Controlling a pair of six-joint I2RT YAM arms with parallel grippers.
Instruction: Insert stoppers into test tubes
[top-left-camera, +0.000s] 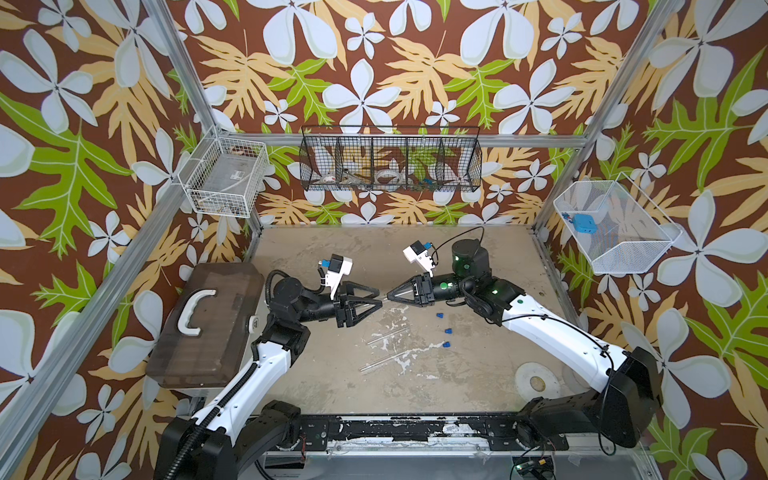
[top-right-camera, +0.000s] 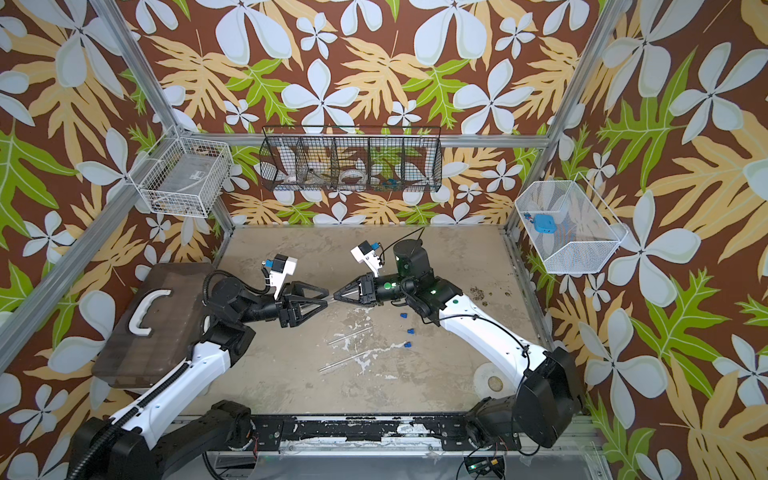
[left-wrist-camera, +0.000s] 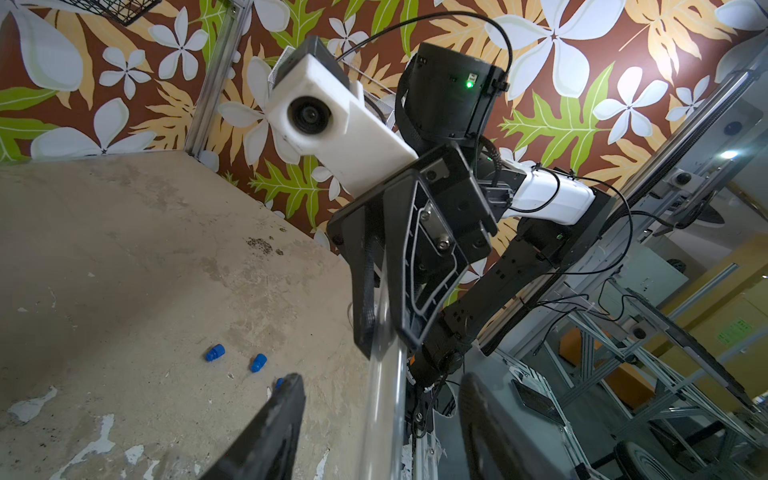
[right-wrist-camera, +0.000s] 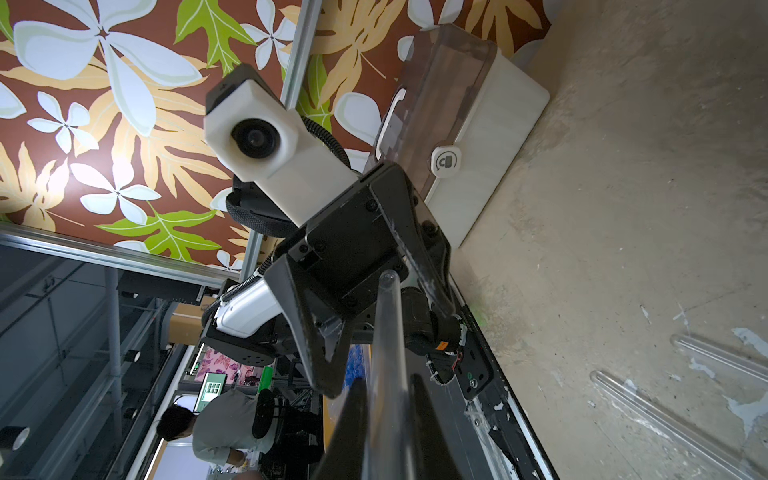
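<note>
In the left wrist view a clear test tube (left-wrist-camera: 385, 400) is held by my right gripper, which is shut on it. The tube's rounded end (right-wrist-camera: 389, 280) points toward my left gripper (top-left-camera: 380, 297) in the right wrist view. My left gripper is part open, its fingers (left-wrist-camera: 268, 432) standing apart either side of the tube line, not clamping. Two more clear tubes lie on the table: one tube (top-left-camera: 388, 336) farther back, another tube (top-left-camera: 384, 362) nearer the front. Blue stoppers lie to their right: a back stopper (top-left-camera: 440, 315), a middle stopper (top-left-camera: 449, 330) and a front stopper (top-left-camera: 446, 344).
A brown case (top-left-camera: 204, 328) stands at the left table edge. A white disc (top-left-camera: 536, 381) lies front right. Wire baskets hang around: a black basket (top-left-camera: 390, 164) at the back, a white basket (top-left-camera: 228, 177) left and a mesh basket (top-left-camera: 616, 228) right. The rear table is otherwise clear.
</note>
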